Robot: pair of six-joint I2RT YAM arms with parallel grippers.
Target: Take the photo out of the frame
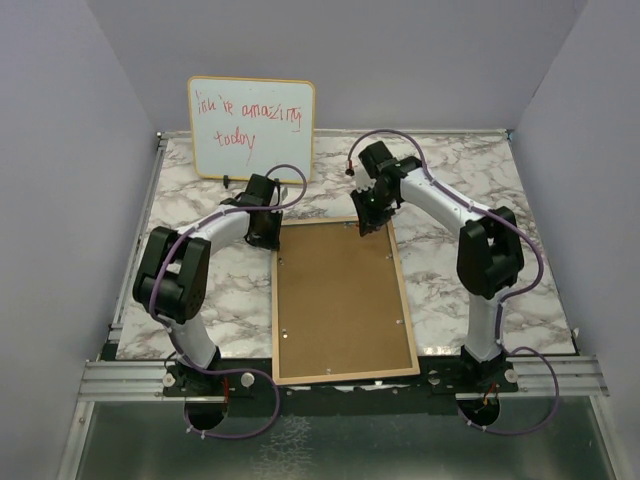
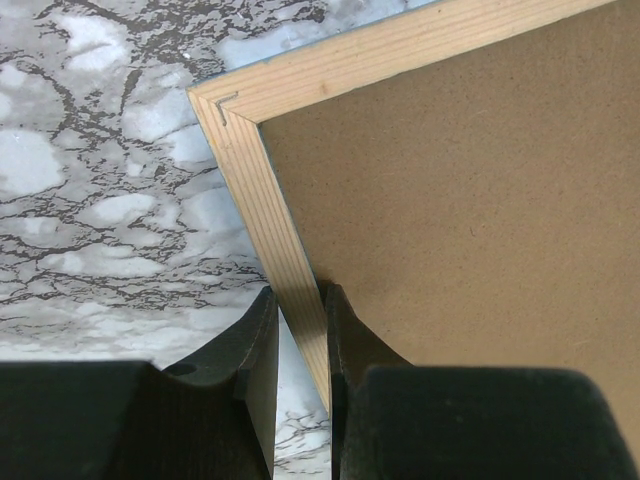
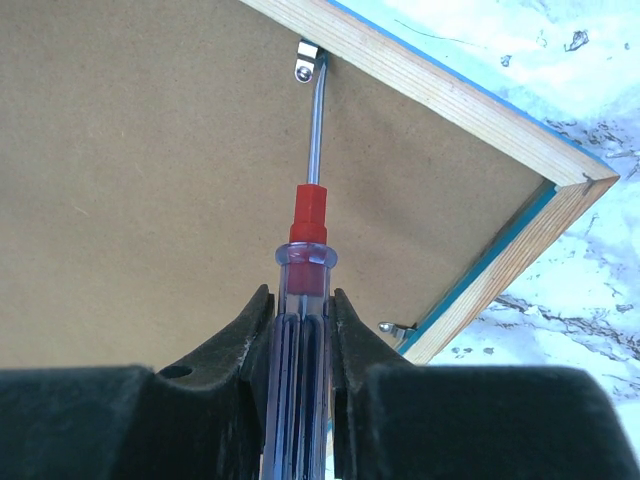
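Note:
The picture frame [image 1: 400,308] lies back side up, a brown backing board [image 1: 335,300] inside its pale wooden rim. My left gripper is shut on the rim of its left side, a little below the far left corner. A screwdriver [image 3: 307,265] with a clear and red handle is held in my right gripper, which is shut on it over the far right part of the board. The screwdriver's tip lies beside a metal clip [image 3: 304,72] at the far rim. Another clip [image 3: 393,328] sits by the right rim.
A whiteboard [image 1: 252,128] with red writing stands behind the frame at the back left. More small clips dot the frame's edges. The marble table [image 1: 450,290] is bare to the right of the frame.

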